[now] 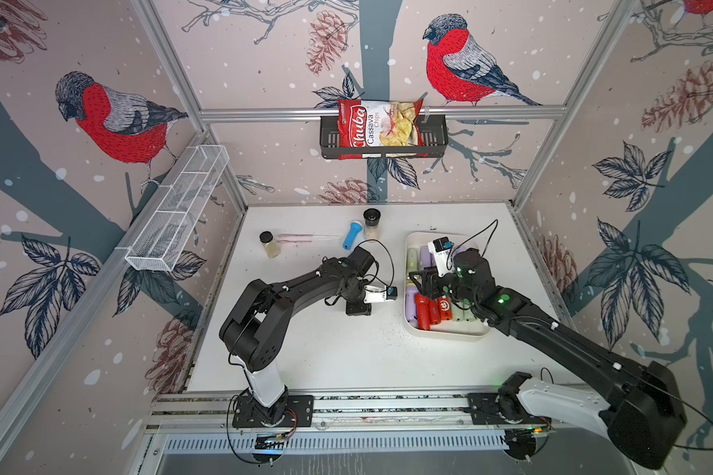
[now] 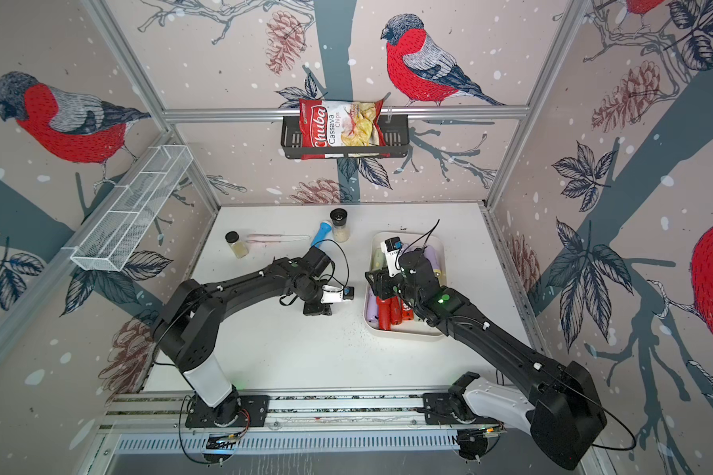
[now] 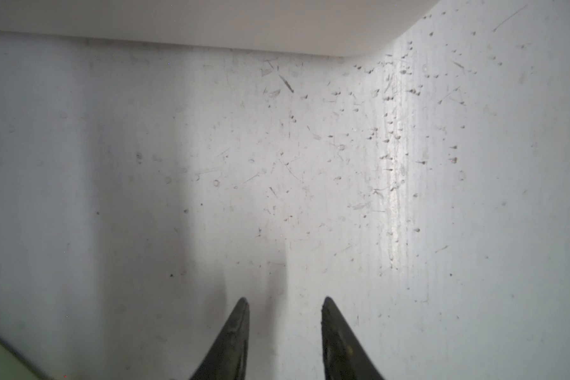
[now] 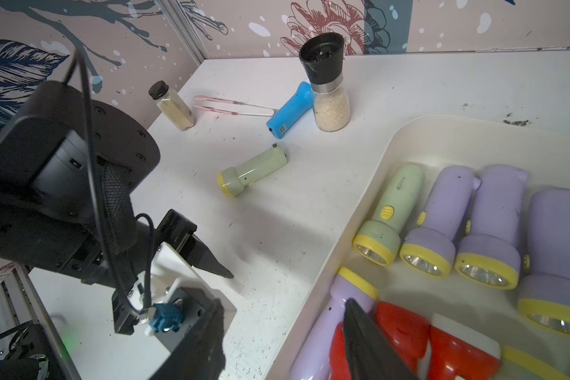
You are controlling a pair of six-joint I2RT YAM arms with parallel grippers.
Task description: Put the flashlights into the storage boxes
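In the right wrist view, a green flashlight (image 4: 256, 168) with a yellow head lies on the table, and a blue flashlight (image 4: 291, 112) lies beyond it. A cream storage box (image 1: 451, 335) on the right side of the table holds several green, purple (image 4: 487, 221) and red flashlights. My left gripper hangs low over the table left of the box, fingers apart, only bare table visible between them. The box wall (image 3: 221, 28) crosses the top of that view. My right gripper is over the box's left side, fingers (image 4: 205, 335) apart, holding nothing.
A grinder (image 4: 329, 104) stands against the blue flashlight. Pink tongs (image 4: 231, 107) and a small jar (image 4: 174, 109) lie farther left. The front of the table is clear. A wire shelf (image 1: 178, 206) hangs on the left wall.
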